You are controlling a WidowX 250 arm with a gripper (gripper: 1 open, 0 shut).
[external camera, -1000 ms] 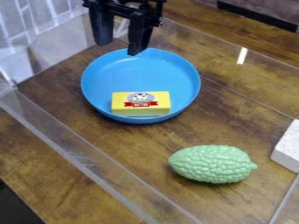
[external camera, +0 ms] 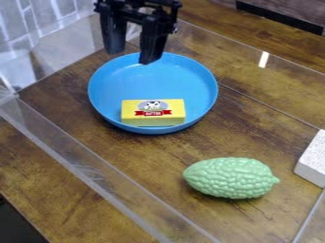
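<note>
A yellow butter box with a cow label and red band lies in the front part of a blue bowl. My black gripper hangs over the back rim of the bowl, above and behind the box, its two fingers apart with nothing seen between them. A green bumpy bitter melon lies on the wooden table to the front right of the bowl.
A white block sits at the right edge. Clear plastic walls run along the left and right of the area. Bare wood lies at the front left and between bowl and melon.
The gripper dipped slightly lower over the bowl. The box, bowl and melon have not moved.
</note>
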